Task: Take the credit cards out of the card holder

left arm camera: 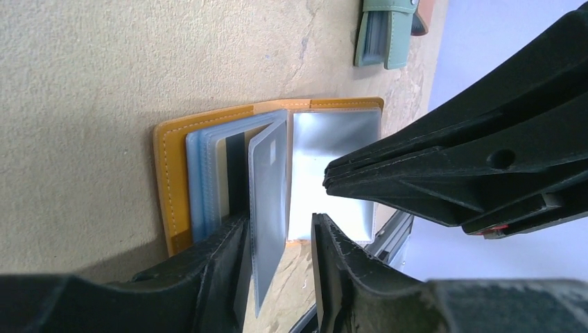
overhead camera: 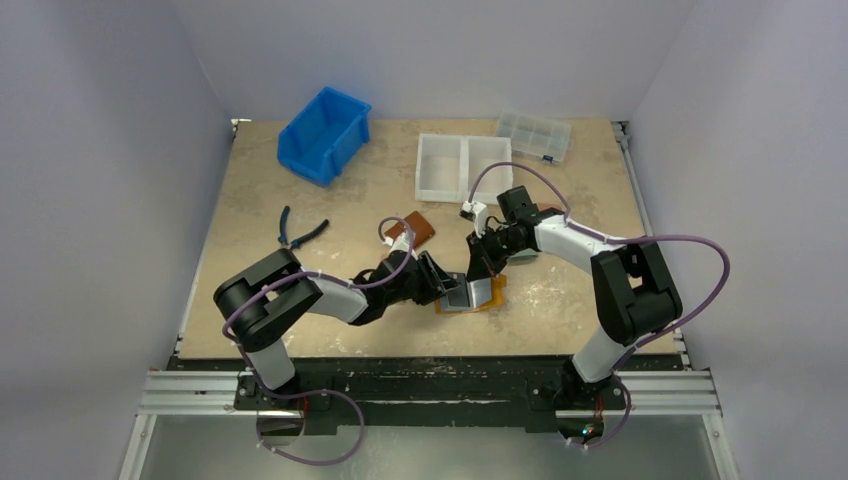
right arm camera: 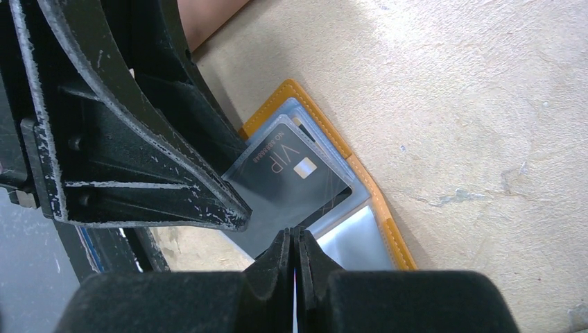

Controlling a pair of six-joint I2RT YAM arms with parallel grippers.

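Observation:
An orange-edged card holder [overhead camera: 500,292] lies open at the front middle, with clear sleeves and a dark "VIP" card [right arm camera: 277,180]. In the left wrist view one sleeve [left arm camera: 270,180] stands raised between the fingers of my left gripper, which is part open at the holder. My right gripper is shut low over the holder's pale sleeve, at its right; whether anything is between its tips is hidden.
A brown wallet [overhead camera: 415,225] lies behind, a green holder [left arm camera: 388,35] to the right. A blue bin [overhead camera: 320,135], white tray [overhead camera: 440,165], clear box [overhead camera: 535,135] and pliers [overhead camera: 300,235] lie around.

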